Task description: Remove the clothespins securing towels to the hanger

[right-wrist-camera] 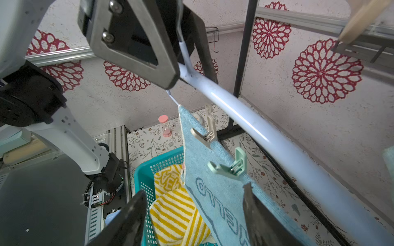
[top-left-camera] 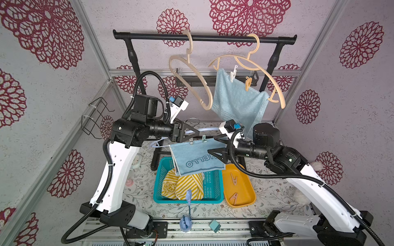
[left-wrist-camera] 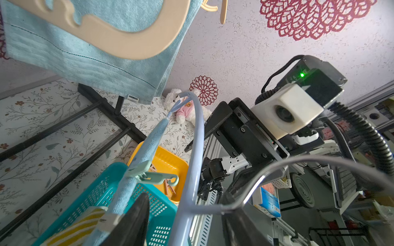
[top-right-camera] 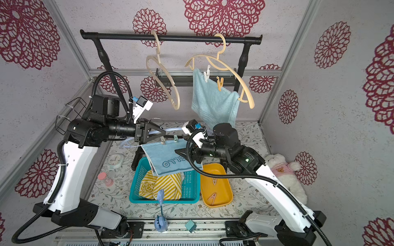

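Note:
A pale blue hanger (right-wrist-camera: 262,127) is off the rail, my left gripper (top-left-camera: 196,132) shut on it near its hook. Over its lower bar hangs a blue HELLO towel (top-left-camera: 197,157), held by a green clothespin (right-wrist-camera: 231,164) and a beige clothespin (right-wrist-camera: 206,132). My right gripper (top-left-camera: 217,148) is open in front of the towel's right part, nothing between its fingers; in the right wrist view the green clothespin lies beyond the gap. Still on the rail, a beige hanger (top-left-camera: 279,88) carries another blue towel (top-left-camera: 238,98) with a white clothespin (top-left-camera: 233,73) and an orange clothespin (top-left-camera: 248,83).
Below the HELLO towel stands a teal basket (top-left-camera: 157,192) with a yellow-striped towel (top-left-camera: 190,186). Right of it, an orange tray (top-left-camera: 246,196) contains pink clothespins (top-left-camera: 234,178). An empty beige hanger (top-left-camera: 209,92) hangs on the black rail (top-left-camera: 221,38) above my left gripper.

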